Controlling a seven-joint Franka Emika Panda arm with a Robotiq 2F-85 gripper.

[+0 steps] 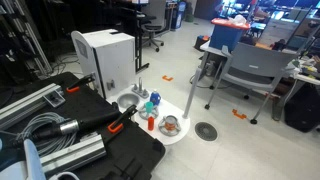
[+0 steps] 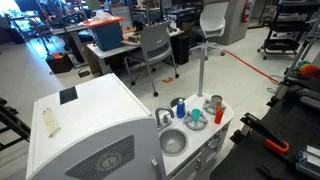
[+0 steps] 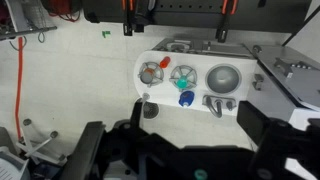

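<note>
My gripper hangs over the scene in the wrist view, its two dark fingers wide apart with nothing between them. Under it lies a white toy kitchen counter [image 3: 205,63] with a round metal sink [image 3: 223,78] and a faucet [image 3: 218,104]. A small metal pot [image 3: 150,74], with something orange-brown inside, stands on one burner. Beside it is a red item [image 3: 164,64], upright in exterior view 2. A teal item [image 3: 182,84] sits at the other burner, and a blue item [image 3: 186,98] is close to it, near the counter's edge.
A tall white cabinet [image 2: 95,140] rises at the sink end of the counter. Black table edges with orange-handled clamps [image 1: 122,120] border the counter's other side. Coiled cable [image 1: 45,125] lies on the table. A grey chair [image 1: 252,70] stands on the floor beyond.
</note>
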